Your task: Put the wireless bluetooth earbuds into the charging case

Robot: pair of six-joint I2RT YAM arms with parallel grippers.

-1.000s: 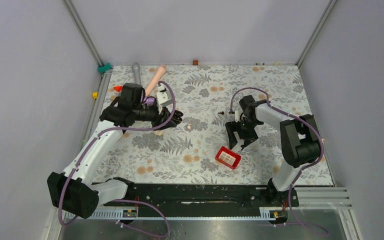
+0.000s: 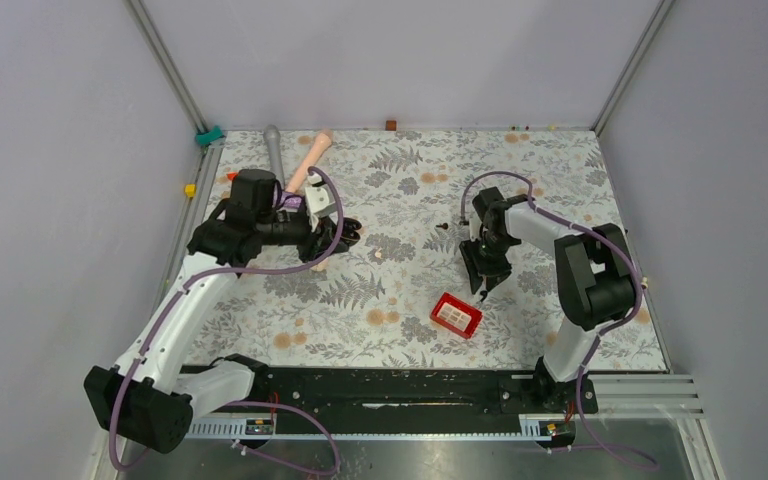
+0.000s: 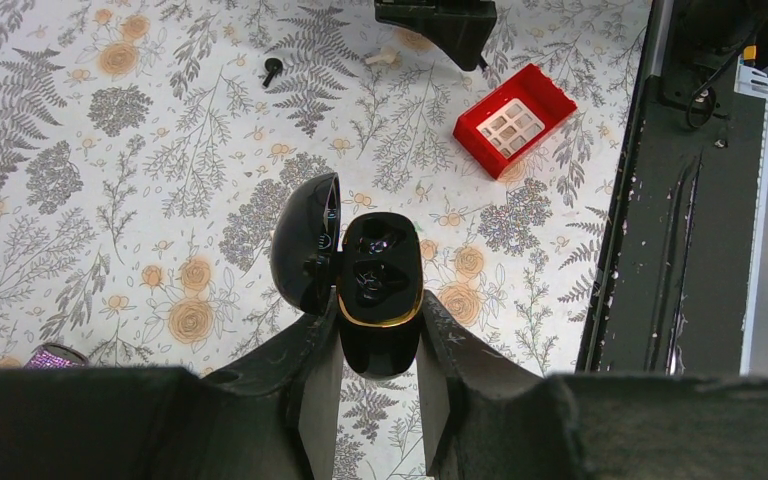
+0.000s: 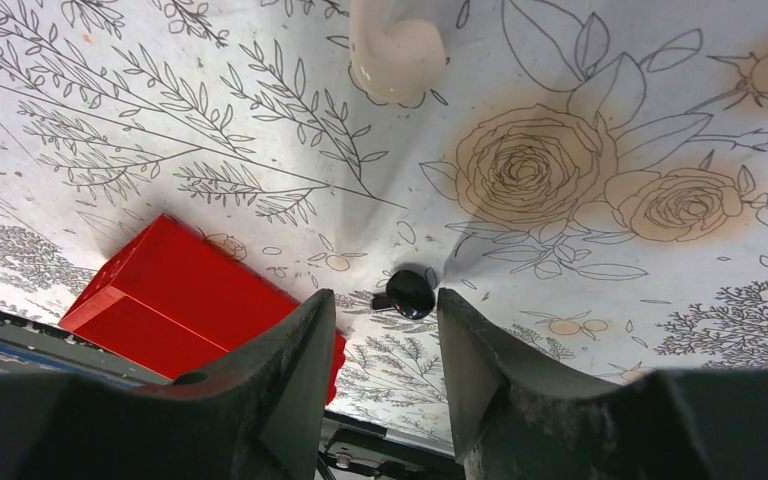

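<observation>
My left gripper is shut on the black charging case [image 3: 380,270], whose lid stands open. My right gripper hangs low beside the red box, part open, its fingertips either side of a small black earbud [image 4: 410,294] on the cloth; whether they touch it I cannot tell. Another black earbud [image 3: 272,67] lies farther back on the table. A white earbud-like piece [image 4: 397,55] shows at the top of the right wrist view.
The red box [image 2: 456,316] with a pale grid insert sits near the front edge. Tools [image 2: 310,160] lie at the back left. The middle and back of the table are mostly clear.
My right gripper has shifted slightly and its fingers look closer together than a second ago. The left arm has moved slightly left, still holding the case.
</observation>
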